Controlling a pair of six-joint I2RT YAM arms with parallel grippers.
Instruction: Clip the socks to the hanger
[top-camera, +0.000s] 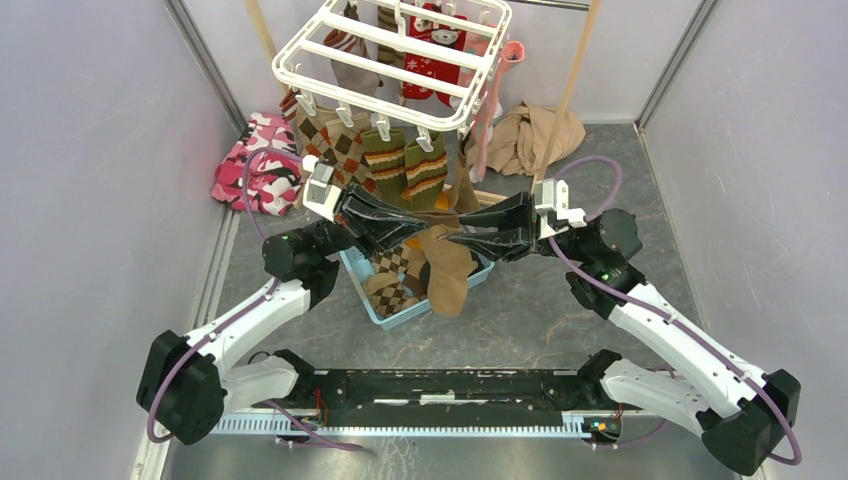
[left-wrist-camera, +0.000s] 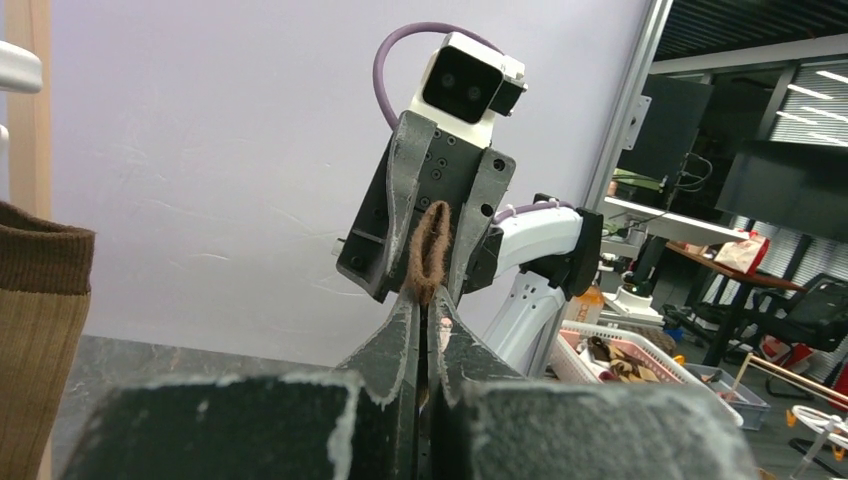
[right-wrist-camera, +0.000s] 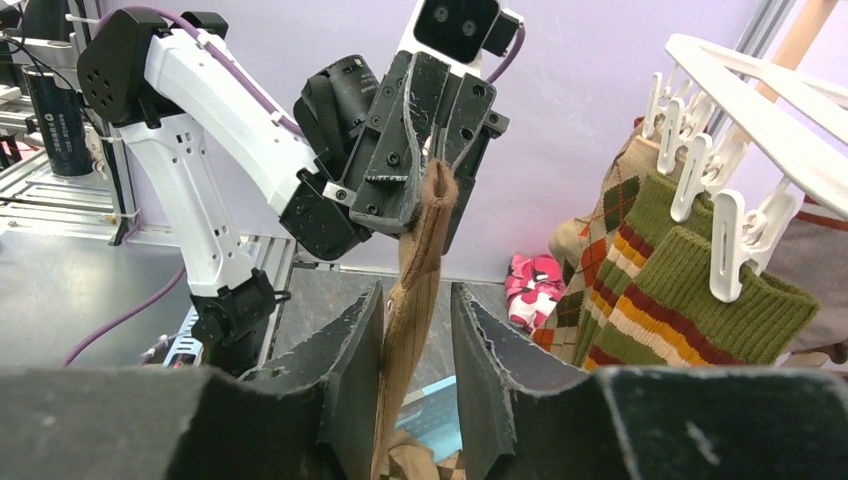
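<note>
A brown sock (top-camera: 447, 272) hangs from my left gripper (top-camera: 424, 222), which is shut on its cuff. In the left wrist view, the cuff (left-wrist-camera: 430, 250) sticks up between the fingertips of the left gripper. My right gripper (top-camera: 450, 234) faces it from the other side with parted fingers. In the right wrist view, the sock (right-wrist-camera: 410, 300) stands between the parted fingers of the right gripper, close to the left-hand finger. Above, the white hanger (top-camera: 400, 72) carries several socks on its clips; green striped socks (right-wrist-camera: 680, 290) hang on its near edge.
A light blue bin (top-camera: 395, 318) below holds argyle and brown socks. Pink patterned cloth (top-camera: 262, 165) lies at the left, and beige cloth (top-camera: 525, 140) at the back right. Wooden posts (top-camera: 567, 95) flank the hanger. Grey floor is free on the right.
</note>
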